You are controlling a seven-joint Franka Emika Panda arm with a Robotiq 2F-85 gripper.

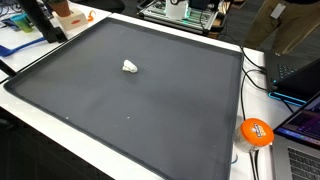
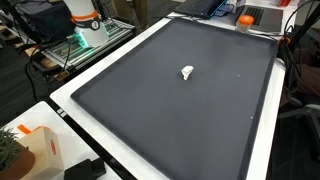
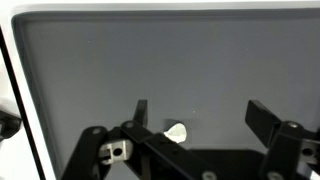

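One small white object lies alone on the dark grey tray; its exact kind is too small to tell. In the second exterior view the same white object rests around the middle of the tray. Seen from the wrist, my gripper is open, its two fingers wide apart with nothing held between them. The white object shows close to the left finger, to the right of it in the picture and partly bordered by the gripper's body. Neither exterior view shows the gripper's fingers.
An orange-lidded container stands on the white table beside a laptop. A potted plant and a black block are off the tray's near left corner. Most of the tray is bare.
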